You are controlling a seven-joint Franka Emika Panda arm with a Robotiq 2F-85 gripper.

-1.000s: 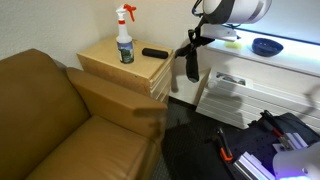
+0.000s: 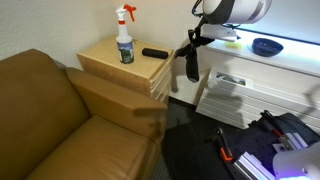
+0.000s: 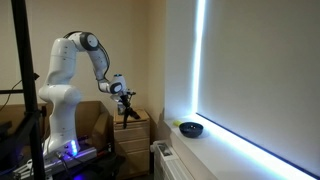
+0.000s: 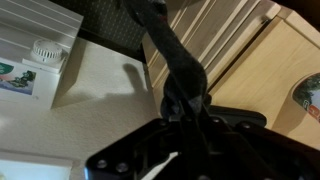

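Observation:
A long dark grey piece, apparently cloth such as a sock, hangs limp [image 2: 192, 66] beside the wooden cabinet [image 2: 112, 64]. My gripper [image 2: 189, 46] is shut on its upper end, above the gap between the cabinet and the white radiator-like unit. In the wrist view the dark cloth [image 4: 180, 62] runs away from the gripper down toward the floor. Its lower end goes past the top edge of that view. The fingertips are dark against the dark cloth, so the exact grip is hard to make out.
On the cabinet stand a spray bottle [image 2: 125, 38] with a red-and-white head and a black oblong item [image 2: 155, 53]. A dark blue bowl [image 2: 267, 46] rests on the white windowsill [image 2: 290, 58]. The brown sofa [image 2: 75, 120] fills the left; dark floor lies below.

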